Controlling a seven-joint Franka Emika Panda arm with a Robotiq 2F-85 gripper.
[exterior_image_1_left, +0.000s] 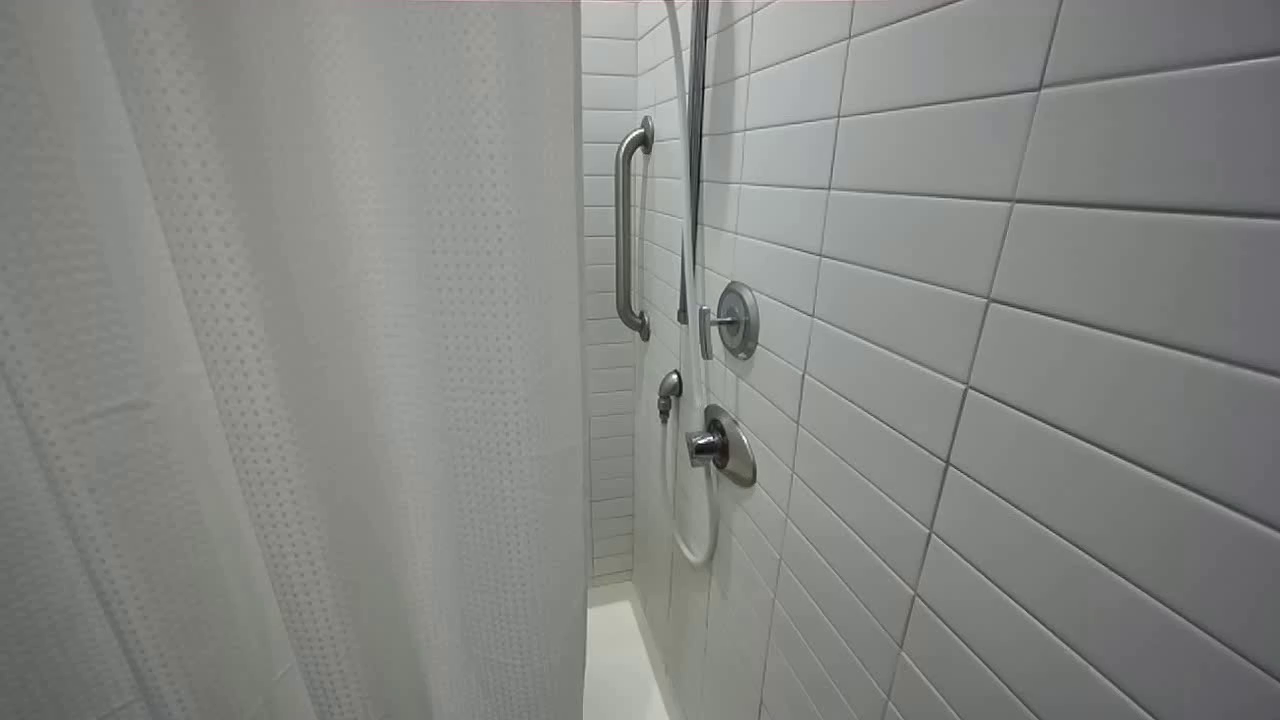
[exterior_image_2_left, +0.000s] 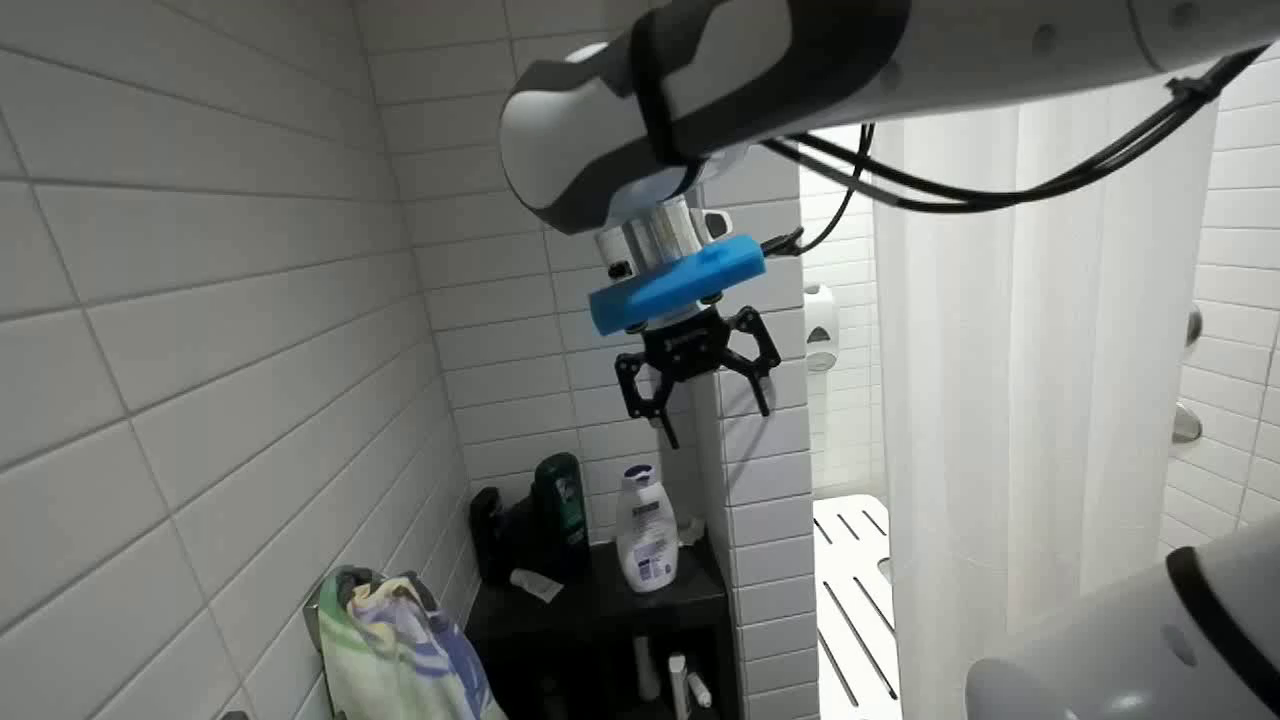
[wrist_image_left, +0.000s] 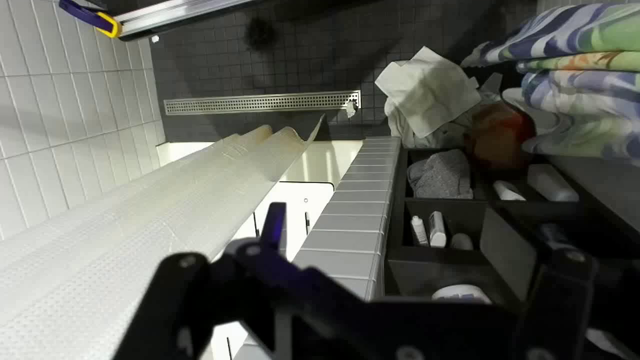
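Note:
In exterior view 2 my gripper (exterior_image_2_left: 717, 428) hangs open with its fingers pointing down and nothing between them. Below it, on top of a black shelf unit (exterior_image_2_left: 614, 610), a white bottle (exterior_image_2_left: 648, 534) stands upright, clear of the fingertips. To its left is a dark green bottle (exterior_image_2_left: 560, 510) among other dark items. The wrist view looks along the shelf's open compartments, where small white tubes (wrist_image_left: 437, 229) and a grey cloth (wrist_image_left: 444, 174) lie. The gripper is absent from exterior view 1.
A white shower curtain (exterior_image_1_left: 360, 360) hangs beside the tiled shower wall, which carries a grab bar (exterior_image_1_left: 625, 228) and valve handles. A tiled partition (exterior_image_2_left: 768, 504) borders the shelf. Colourful towels (exterior_image_2_left: 396, 648) hang at the left wall. Crumpled white cloth (wrist_image_left: 429, 90) lies beyond the shelf.

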